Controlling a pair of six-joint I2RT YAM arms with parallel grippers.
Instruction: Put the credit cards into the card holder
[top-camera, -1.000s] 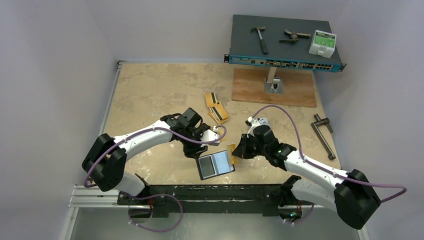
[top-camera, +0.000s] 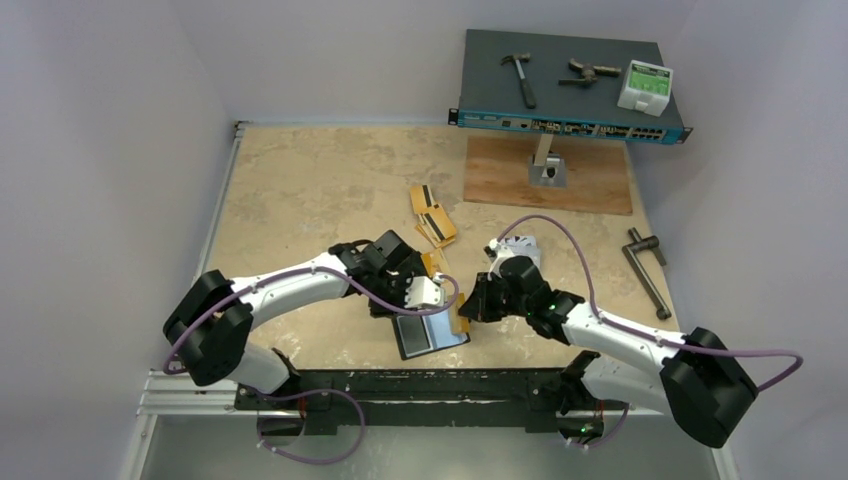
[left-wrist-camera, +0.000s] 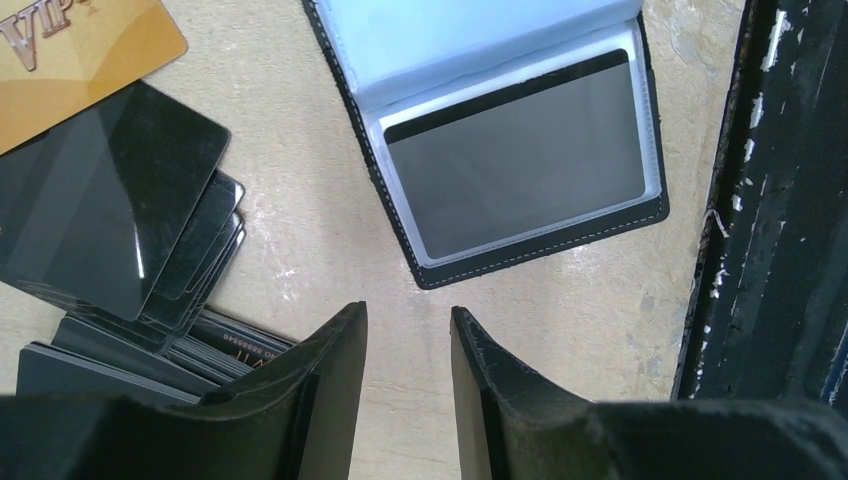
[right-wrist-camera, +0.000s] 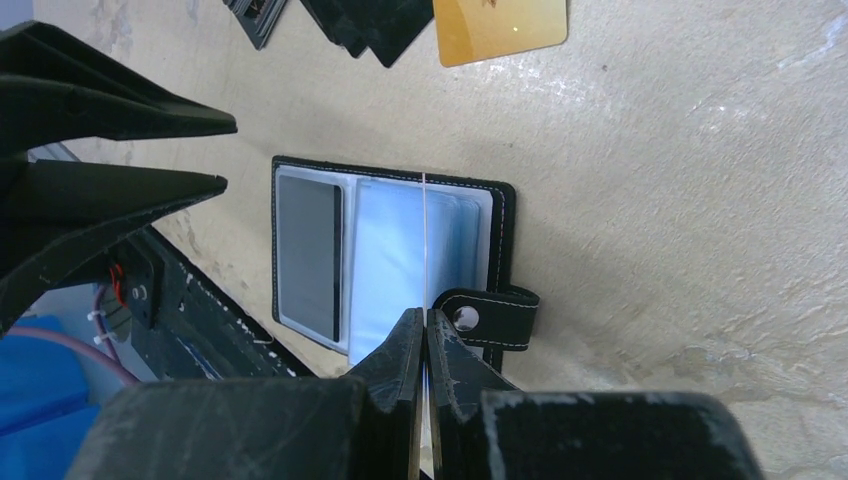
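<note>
The card holder (left-wrist-camera: 520, 150) lies opened flat on the table, with a grey window pocket (right-wrist-camera: 308, 255) on one half and pale blue sleeves (right-wrist-camera: 385, 250) on the other. Edge-on in the right wrist view, a thin card (right-wrist-camera: 425, 235) stands out from my right gripper, which is shut on it. From the top this card (top-camera: 460, 314) shows gold, over the holder's right end. My left gripper is open and empty, beside the grey-window end. Whether the card touches a sleeve, I cannot tell.
A gold VIP card (left-wrist-camera: 110, 55) lies by a pile of black cards (left-wrist-camera: 120, 200) behind the holder. More gold cards (top-camera: 437, 224) rest farther back. A strap with a snap (right-wrist-camera: 485, 318) sticks up at the sleeve end. The table's left side is clear.
My right gripper has moved slightly left with the gold card, farther over the holder. The left arm has shifted a little right and toward the front. The holder has stayed put.
</note>
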